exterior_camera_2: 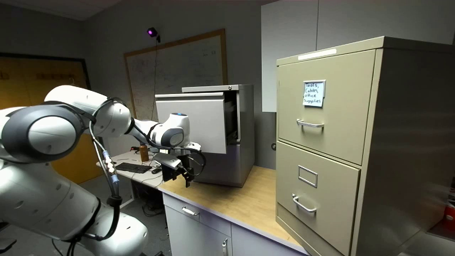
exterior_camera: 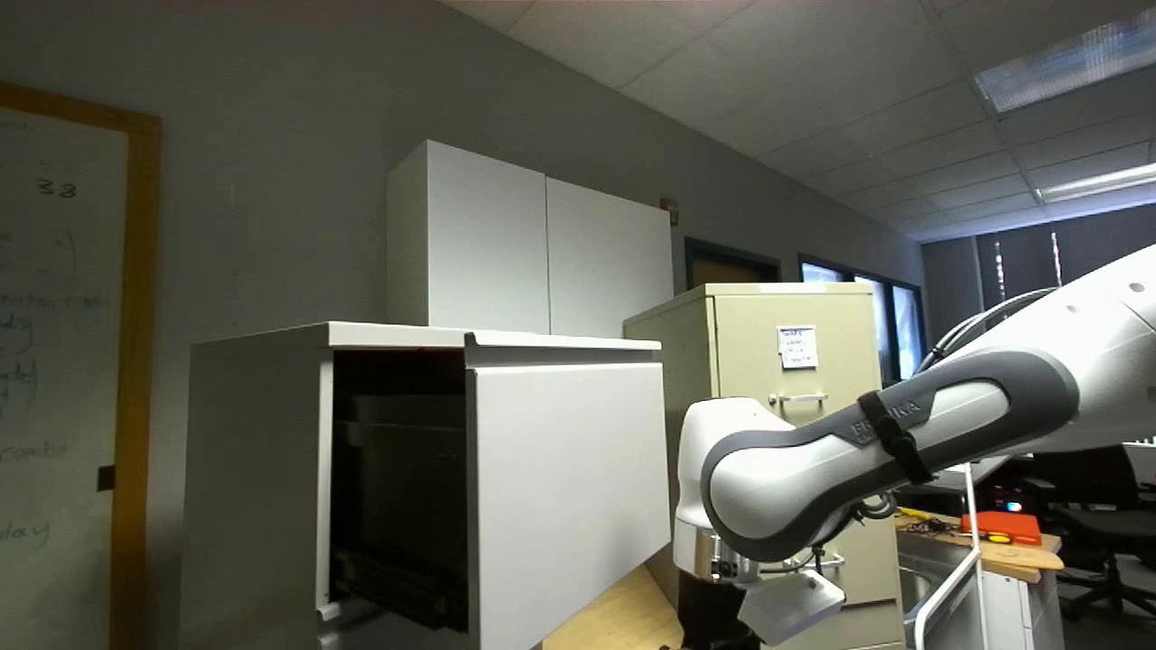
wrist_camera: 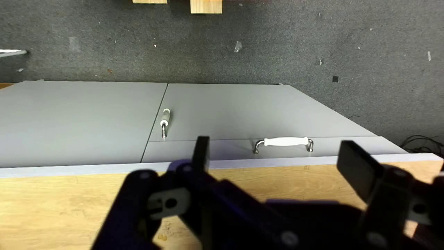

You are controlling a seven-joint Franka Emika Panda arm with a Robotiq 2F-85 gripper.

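A pale cabinet stands on the wooden counter with its upper drawer point(exterior_camera: 572, 477) pulled out, and the dark inside shows past its edge. In exterior view 2 the drawer front point(exterior_camera_2: 194, 119) faces the arm. My gripper point(exterior_camera_2: 180, 181) hangs in front of the cabinet, below the drawer's lower edge and above the counter. From the wrist view, my gripper is open, its dark fingers wide apart. Nothing is between them; the counter edge and a white drawer handle point(wrist_camera: 287, 141) of the base cabinet appear beyond the gap.
A beige filing cabinet point(exterior_camera_2: 320, 111) with metal handles stands to the right in exterior view 2. Bare counter point(exterior_camera_2: 260, 192) lies between it and the pale cabinet. A desk with a keyboard point(exterior_camera_2: 133, 167) and an orange-brown bottle point(exterior_camera_2: 144, 153) is at the left.
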